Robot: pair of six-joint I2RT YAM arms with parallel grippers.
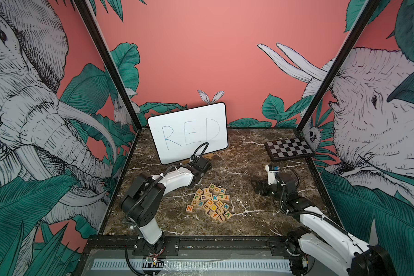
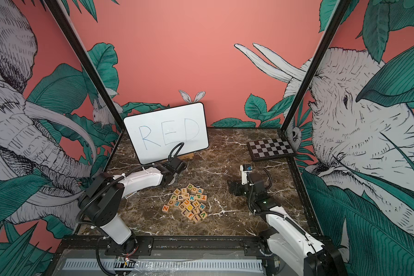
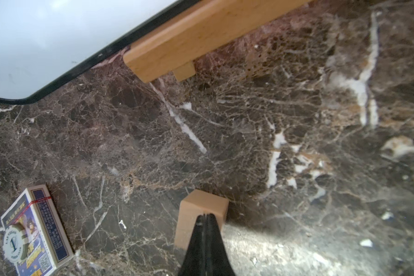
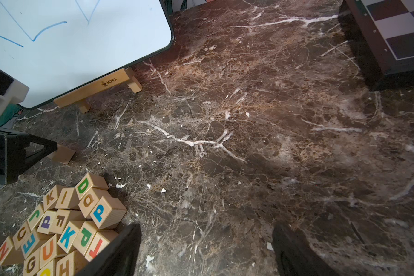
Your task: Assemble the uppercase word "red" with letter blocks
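A whiteboard reading RED leans at the back left. A pile of letter blocks lies front-centre; in the right wrist view a green D block and a blue E block show. A single plain-faced block sits below the whiteboard's wooden stand, under my left gripper, which is shut with nothing seen between its fingers; whether it touches the block is unclear. My right gripper hangs open to the right of the pile, nothing between its fingertips.
A checkerboard sits at the back right. A card box with a round chip on it lies left of the single block. The table is clear between the pile and the checkerboard.
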